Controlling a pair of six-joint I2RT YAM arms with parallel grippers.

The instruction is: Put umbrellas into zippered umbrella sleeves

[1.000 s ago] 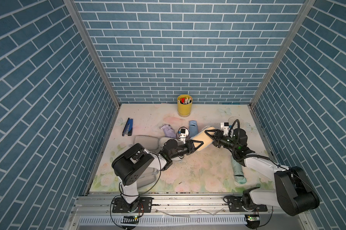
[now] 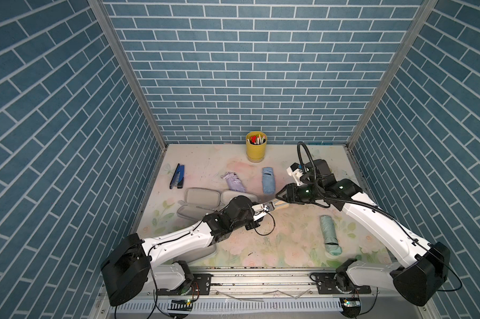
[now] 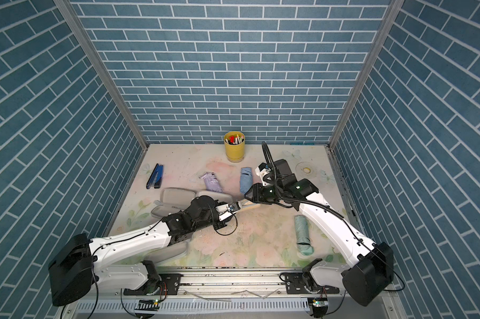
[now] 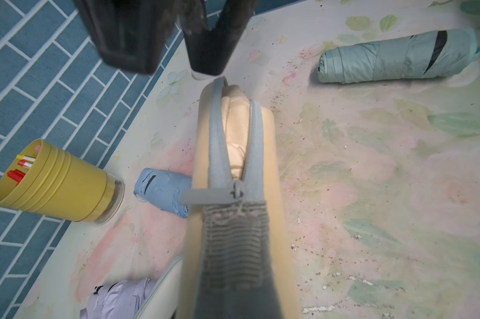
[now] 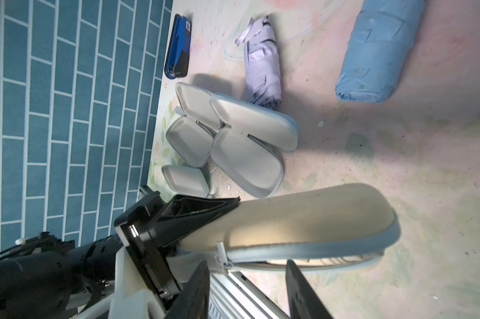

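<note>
A beige sleeve with grey-blue zipper edges (image 4: 274,202) is held out over the table, my left gripper (image 2: 262,208) shut on its end. Through its partly open zipper a cream fold (image 4: 235,119) shows inside. The zipper pull (image 4: 210,196) sticks out sideways near the held end. My right gripper is part open beside the zipper; in its wrist view the pull stands near one fingertip, apparently not gripped. Light-blue (image 5: 380,50), lilac (image 5: 263,61) and mint (image 4: 396,57) folded umbrellas lie on the table.
Several empty sleeves (image 5: 247,162) lie open at the table's left, partly under the left arm. A yellow pen cup (image 2: 255,150) stands at the back and a blue stapler (image 2: 177,176) at the back left. The front middle is clear.
My right gripper has come off the sleeve's far end. The left gripper has turned the sleeve while keeping hold of it.
</note>
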